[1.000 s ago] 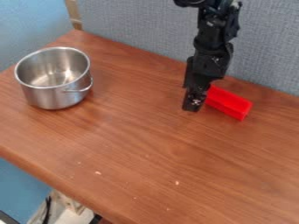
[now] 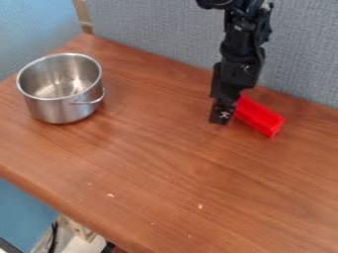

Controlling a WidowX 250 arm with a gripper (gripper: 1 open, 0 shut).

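A black robot arm reaches down from the top right, its gripper [image 2: 227, 105] low over the wooden table, open, at the left end of a red rectangular block [image 2: 260, 118]. The block lies on the table and extends to the lower right of the gripper. Part of its left end is hidden behind the gripper, and whether the fingers touch it is unclear.
A steel pot [image 2: 53, 94] with side handles stands at the left of the table [image 2: 158, 178]. A grey padded wall runs along the back. The middle and front of the table are clear.
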